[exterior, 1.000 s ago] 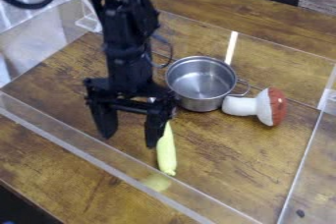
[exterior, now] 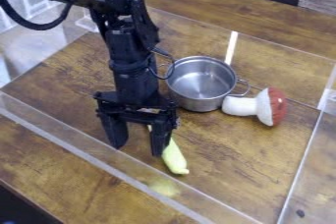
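My black gripper (exterior: 137,136) is low over the wooden table in the middle of the camera view, open, its fingers on either side at the upper end of a pale yellow-green elongated object (exterior: 175,161). That object lies on the table, partly hidden behind the gripper; whether the fingers touch it is unclear. A steel pot (exterior: 201,92) stands to the right of the arm. A white object with a red cap, like a toy mushroom (exterior: 270,106), lies on its side right of the pot.
Clear panels border the work area at the left, front and right. The wooden table (exterior: 66,95) has free room left of the arm and at the lower right. A thin white strip (exterior: 231,47) is behind the pot.
The arm has shifted slightly, with the gripper lower at the pale object. The pot and red-capped object have not visibly moved.
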